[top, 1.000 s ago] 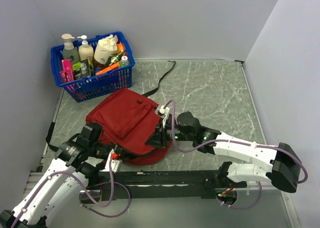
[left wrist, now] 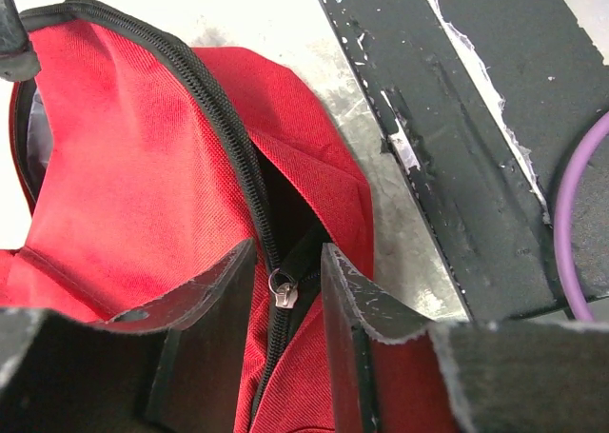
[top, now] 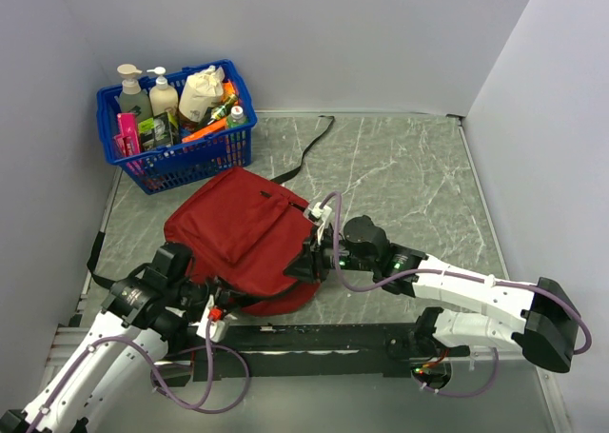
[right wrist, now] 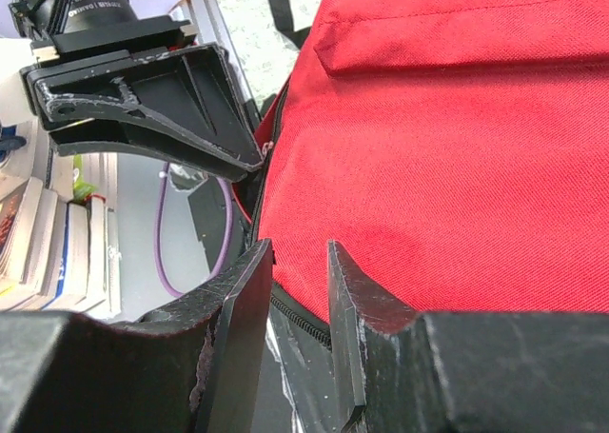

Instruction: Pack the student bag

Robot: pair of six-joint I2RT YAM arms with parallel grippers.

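Observation:
The red bag [top: 238,226] lies flat near the table's front edge. Its black zipper [left wrist: 214,100] curves along the rim, with a dark gap beside it. A metal zipper pull [left wrist: 284,290] shows in the left wrist view between the fingers of my left gripper, which stands partly open with space on either side of the pull. On the bag's right side, my right gripper is partly open too. Red fabric and a stretch of zipper appear behind its gap; whether its fingers touch the cloth, I cannot tell.
A blue basket [top: 190,167] at the back left holds bottles, boxes and other goods. Black straps [top: 309,150] trail from the bag. The marbled table [top: 409,176] is bare to the right. Purple cables hang near both arms.
My left gripper has shifted slightly toward the table's front edge. My right gripper has edged a little to the right. The bag lies almost as before.

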